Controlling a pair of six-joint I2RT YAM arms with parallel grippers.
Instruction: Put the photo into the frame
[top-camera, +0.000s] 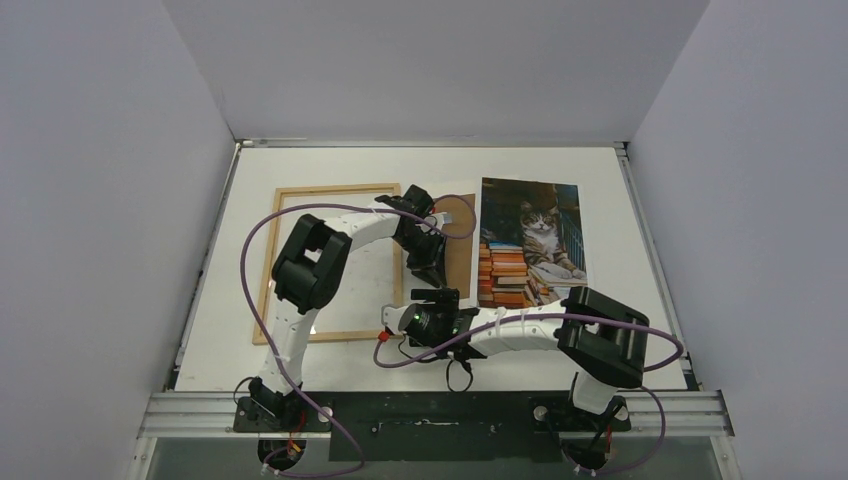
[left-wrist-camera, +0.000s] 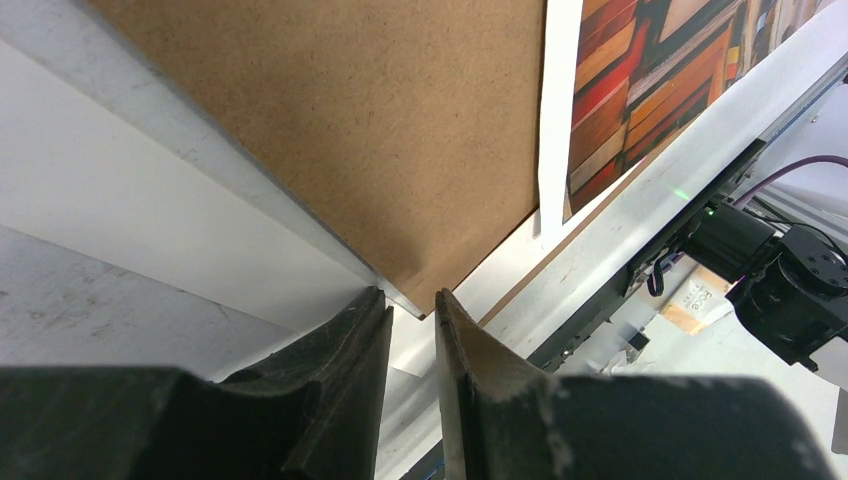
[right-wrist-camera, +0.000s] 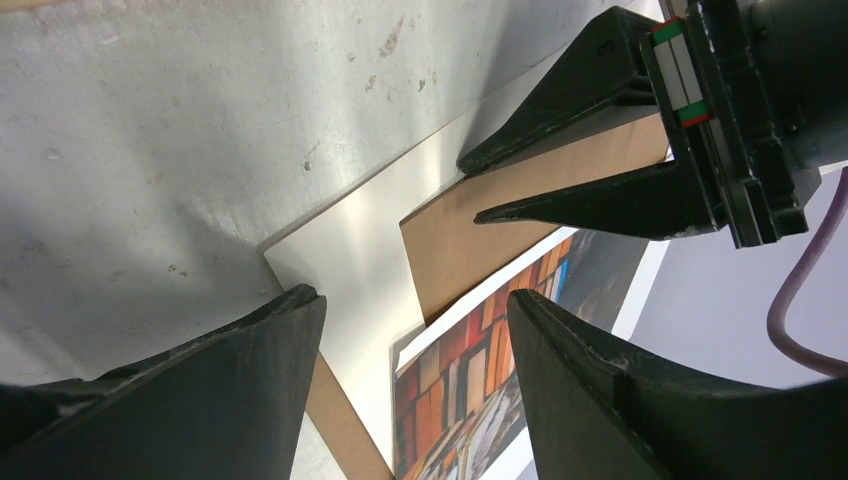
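Note:
The cat photo (top-camera: 540, 230) lies right of a brown board (top-camera: 459, 260) with white strips (right-wrist-camera: 345, 270) along it; the empty wooden frame (top-camera: 325, 188) is at left. My left gripper is at the board's corner, fingers close together on the edge of the brown board (left-wrist-camera: 380, 140), which appears pinched at their tips. My right gripper is part open over the white strip near the board's corner; whether anything is between its fingertips is unclear. In the right wrist view the left fingers point at that board.
Both arms sit close together mid-table, the right just below the left. Grey walls surround the table on the back and sides. Bare white table shows at the far left, far right and back.

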